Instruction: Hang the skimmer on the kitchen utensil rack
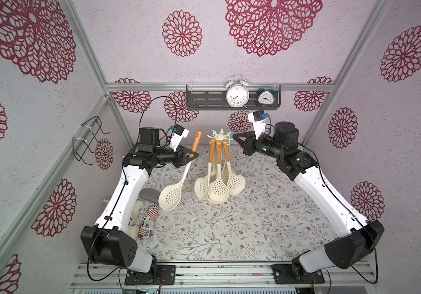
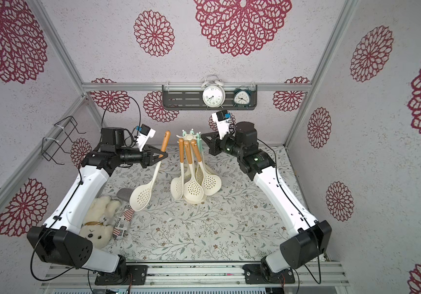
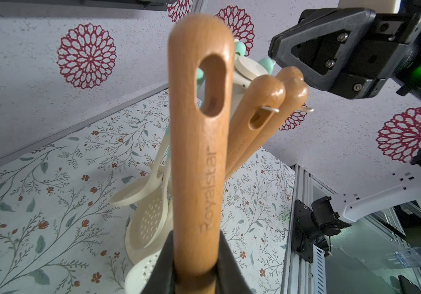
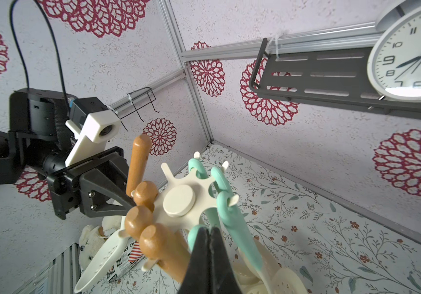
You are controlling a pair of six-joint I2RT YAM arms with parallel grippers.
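Note:
My left gripper (image 1: 194,155) is shut on the wooden handle of the skimmer (image 1: 170,196), whose cream perforated bowl hangs low and to the left. In the left wrist view the handle (image 3: 198,147) stands upright, its slot-shaped hole near the top. Just right of it is the utensil rack (image 4: 178,200), a cream hub with short pegs. Several utensils with wooden handles (image 1: 218,153) and mint ones (image 4: 237,227) hang around it. The held handle stands apart from the hub in the top views. My right gripper is shut with nothing between its fingers, close to the rack's right side.
On the back wall a dark shelf (image 1: 210,100) carries a white clock (image 1: 237,95) and a teal clock (image 1: 266,98). A wire rack (image 1: 85,139) hangs on the left wall. A plush toy (image 2: 100,215) lies by my left arm. Front and right table areas are clear.

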